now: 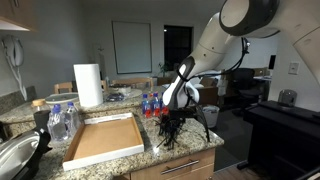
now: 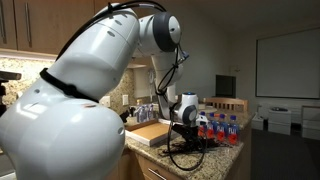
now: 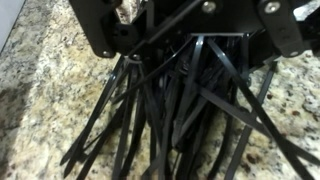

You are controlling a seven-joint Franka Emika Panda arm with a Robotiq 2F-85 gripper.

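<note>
A loose bunch of thin black strips [image 3: 185, 110] fans out over the speckled counter in the wrist view. My gripper is at the top of that view, with its dark linkages to either side and the strips packed beneath and between them. Black on black, its fingertips cannot be made out, nor whether they press on any strip. In the first exterior view the gripper [image 1: 172, 122] points down, low over the dark pile [image 1: 183, 134] near the counter's front edge. The second exterior view has the gripper [image 2: 186, 138] over the same pile.
A shallow tan tray [image 1: 105, 138] lies left of the pile. Several bottles with red and blue [image 1: 153, 105] stand behind the arm. Clear bottles [image 1: 65, 122] and a paper towel roll [image 1: 89, 85] are farther left. Counter is bare at right [image 1: 228, 140].
</note>
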